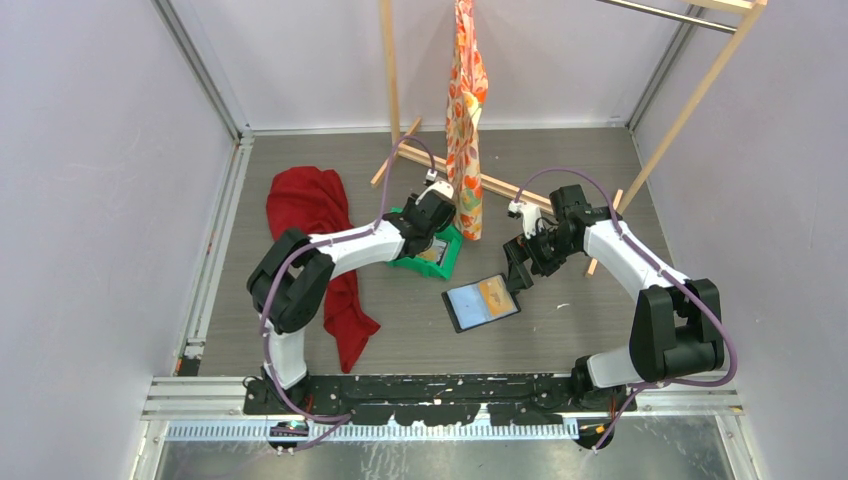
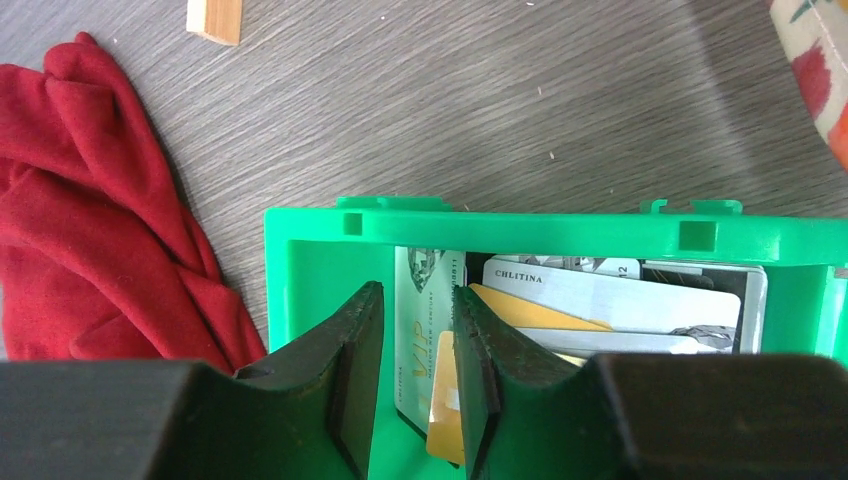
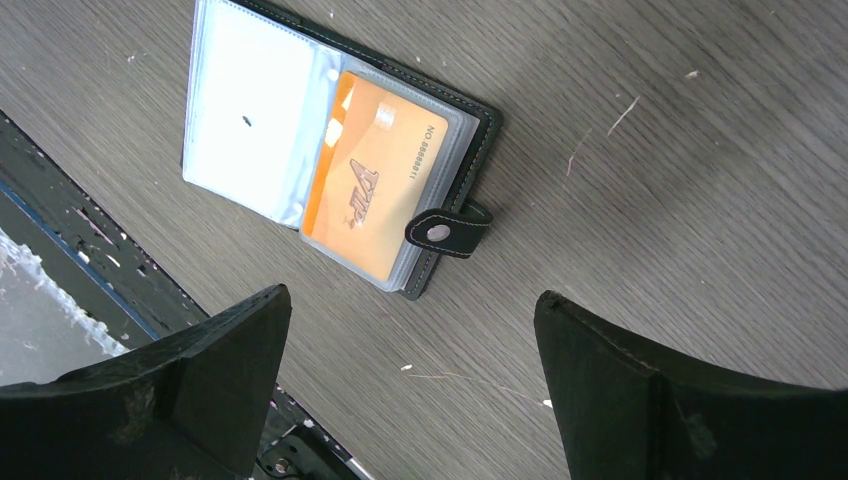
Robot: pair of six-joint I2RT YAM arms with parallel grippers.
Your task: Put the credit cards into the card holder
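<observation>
In the left wrist view, a green bin (image 2: 620,235) holds several cards. A pale green VIP card (image 2: 425,310) lies at its left side, partly under a yellow card (image 2: 447,400). A white card (image 2: 600,293) leans among others further right. Over the bin, my left gripper is part open, the pale green card seen in the gap between its fingertips; whether they touch any card is unclear. My right gripper stands wide open and empty, beside the black card holder (image 3: 480,135), which lies open with an orange card (image 3: 375,175) in its right-hand clear sleeve.
Left of the bin spreads a red cloth (image 1: 343,310). A floral cloth (image 1: 466,120) hangs close behind my left gripper, by a wooden frame (image 1: 500,188). Bare table lies between the bin and the card holder.
</observation>
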